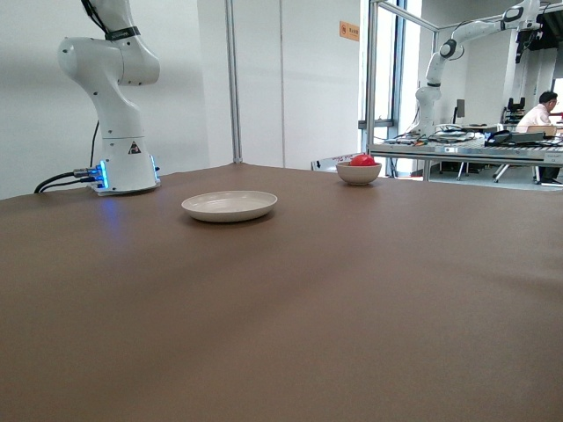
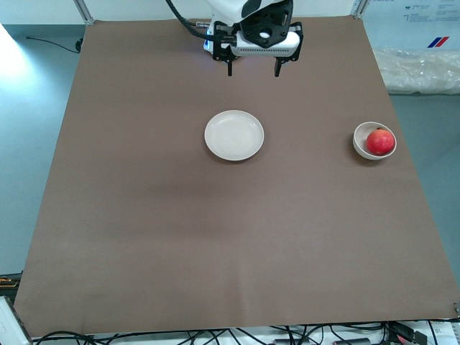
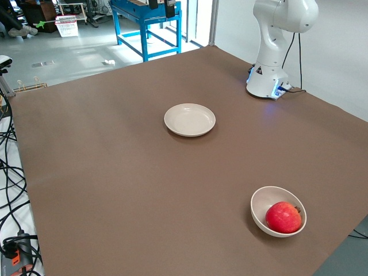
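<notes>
A white plate lies near the middle of the brown table, also seen in the top view and right view. A red pomegranate rests in a small white bowl to the plate's right; in the right view the bowl is nearest the camera. My gripper hangs at the back of the table in the left view, beyond the plate, its two black fingers apart with nothing seen between them. It is out of frame in the top view; only its fingertips show in the right view.
The table is otherwise bare. Cables and boxes run along its near edge in the left view. A white wall stands behind the arm base, and plastic wrap lies off the table's back right corner.
</notes>
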